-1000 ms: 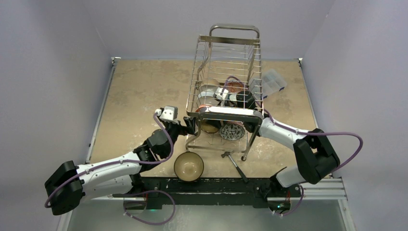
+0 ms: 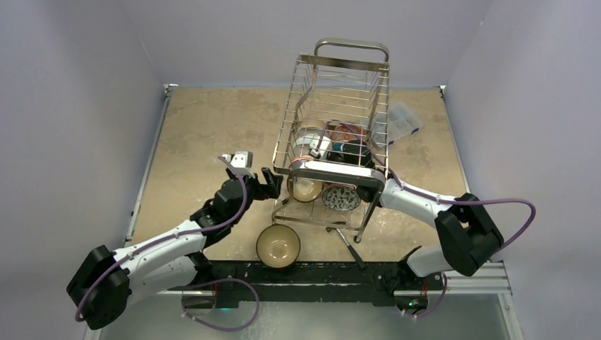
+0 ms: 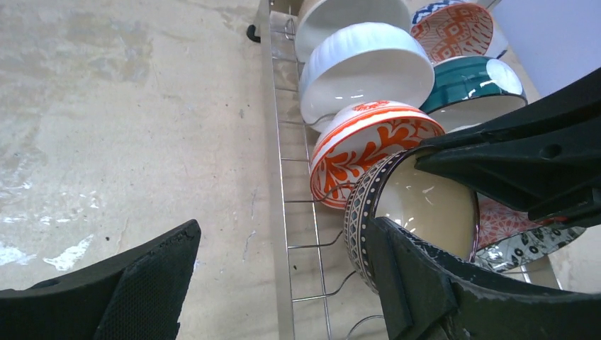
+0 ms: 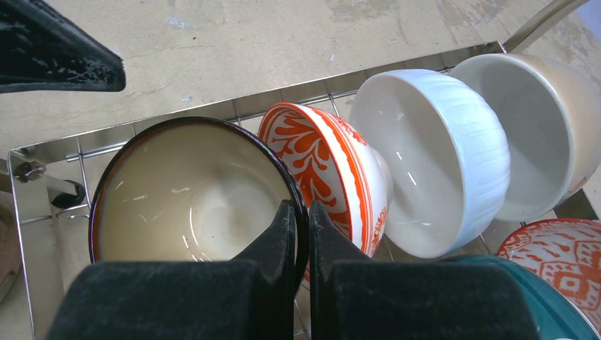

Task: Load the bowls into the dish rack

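Note:
The beige bowl with a patterned outside stands tilted on its side in the front of the dish rack's lower tier. Across its rim is my right gripper, fingers closed with the thin rim between the tips. Beside the rack's left edge, my left gripper is open; one finger overlaps the bowl in its wrist view, and contact is unclear. A second beige bowl lies upright on the table in front of the rack. Much of the right gripper is hidden beneath the upper tier in the top view.
Behind the held bowl are an orange-patterned bowl, a white bowl and a teal bowl. A black-and-white dish sits at the rack's front. A hammer lies before it. The table's left side is clear.
My left gripper has drawn slightly left, away from the rack. Inside the rack, the beige bowl now shows more of its pale interior. The rack's top has shifted a little right.

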